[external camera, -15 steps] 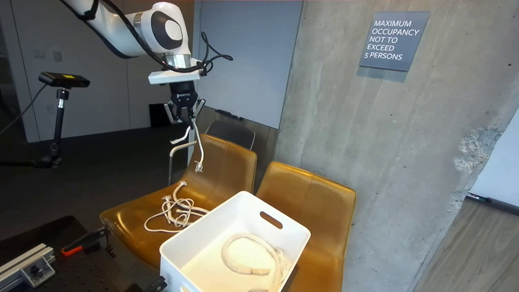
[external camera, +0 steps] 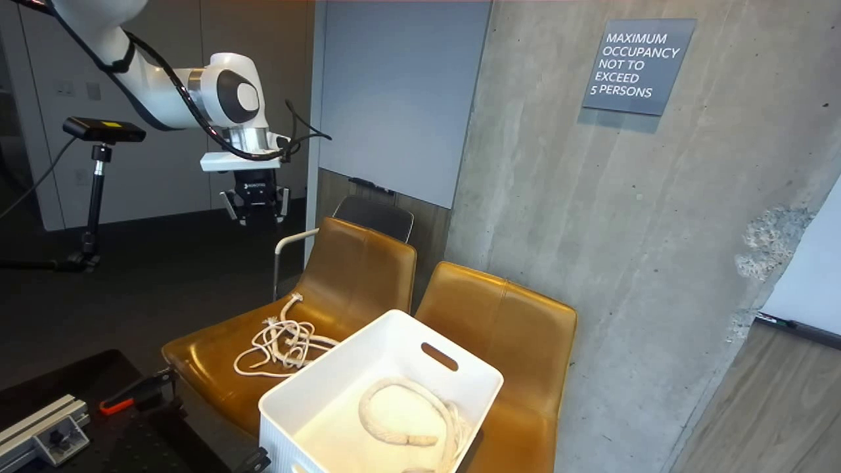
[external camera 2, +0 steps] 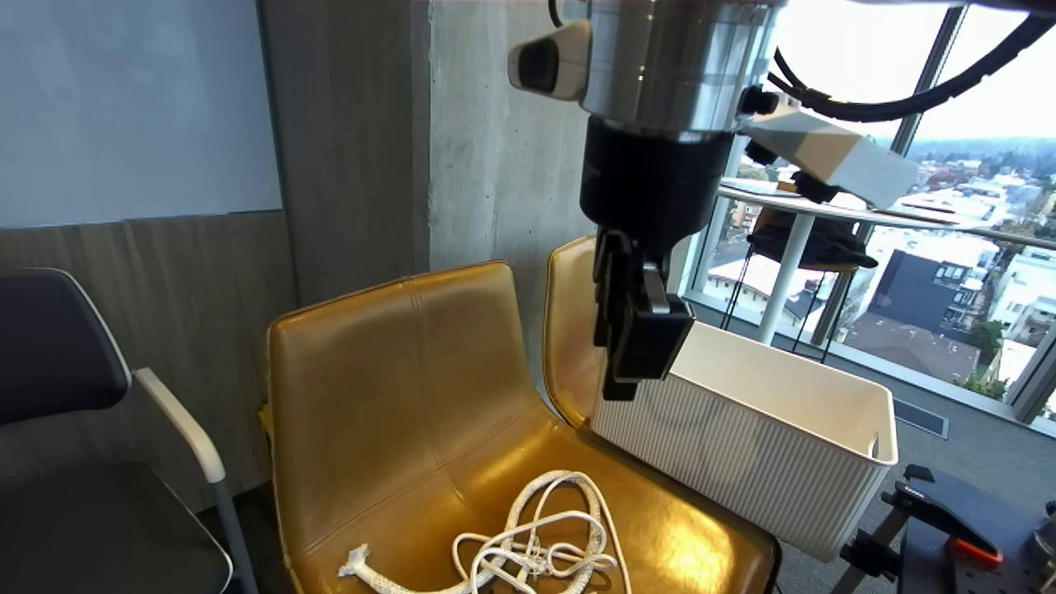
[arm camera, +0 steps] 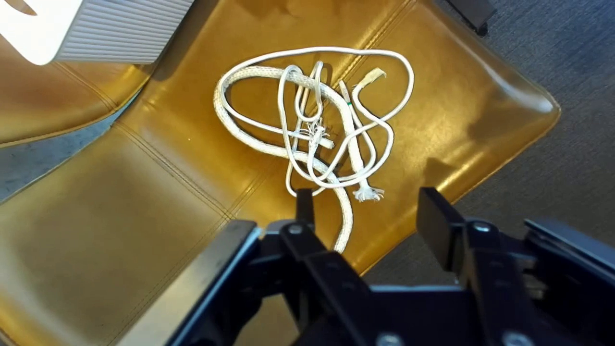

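Above the tan chair hangs my gripper (external camera: 256,214), its fingers spread with nothing held between them. In the wrist view, a clear gap separates the left finger (arm camera: 305,208) from the right finger (arm camera: 433,222). Below lies a loose tangle of white rope (arm camera: 346,135) on the chair seat, thin cord looped over thicker braided lengths with frayed ends. One thick strand (arm camera: 346,216) runs down the wrist view behind the gripper, its end hidden there. More rope (external camera: 410,438) lies curled inside the white bin (external camera: 272,403).
The bin stands beside the roped seat, in front of a second tan chair (external camera: 504,331). A dark chair with a pale armrest (external camera 2: 183,421) is close by. A black table with clamps (external camera: 142,391) sits at the near left, and a tripod camera (external camera: 102,130) at left.
A second ago the gripper was shut on a dangling white rope. Now it is open without the rope and has moved left and lower in exterior view 1.
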